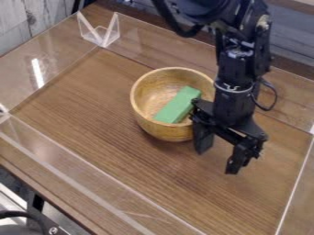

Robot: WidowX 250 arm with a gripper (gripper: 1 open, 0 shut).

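A yellowish round bowl (pixel 157 84) sits on the wooden table, holding a green block (pixel 177 106) that leans along its right side. My black gripper (pixel 222 152) is low over the table just right of and in front of the bowl, its fingers spread open with nothing seen between them. The arm hides part of the bowl's right edge.
A clear plastic object (pixel 98 27) stands at the back left. The wooden table (pixel 98 165) is free to the left and in front. A low wall runs along the back, and the table's edge is at the lower left.
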